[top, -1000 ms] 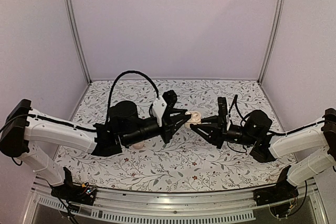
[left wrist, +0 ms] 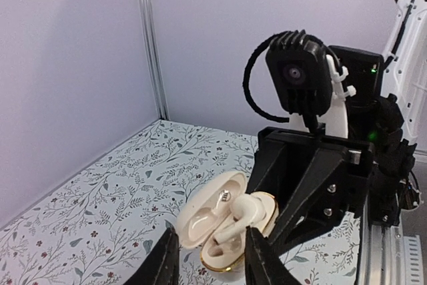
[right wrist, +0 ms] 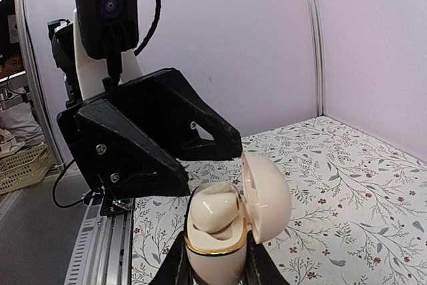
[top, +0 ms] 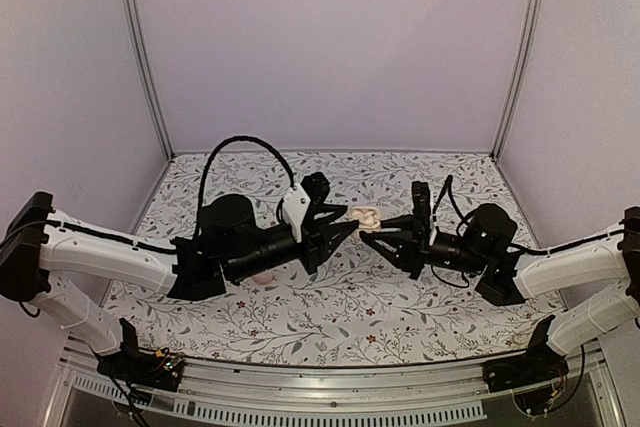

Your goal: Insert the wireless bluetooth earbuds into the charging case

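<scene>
The cream charging case (right wrist: 217,266), with a gold rim and its lid (right wrist: 273,198) swung up, is held in the air by my right gripper, which is shut on it. A white earbud (left wrist: 248,211) lies tipped across the top of the case, its stem slanting over the open face instead of standing in a socket. My left gripper is open just beside the case, its fingers (right wrist: 170,181) apart and clear of the earbud. In the top view both grippers meet at the case (top: 367,218).
A small pinkish object (top: 263,277) rests on the patterned table, partly hidden by the left arm. Otherwise the table (top: 350,317) around and below the grippers is clear. Walls (top: 330,47) enclose the back and sides.
Earlier the left gripper was a little closer to the case. Now that gripper is open and slightly back left, and the earbud has toppled onto the case.
</scene>
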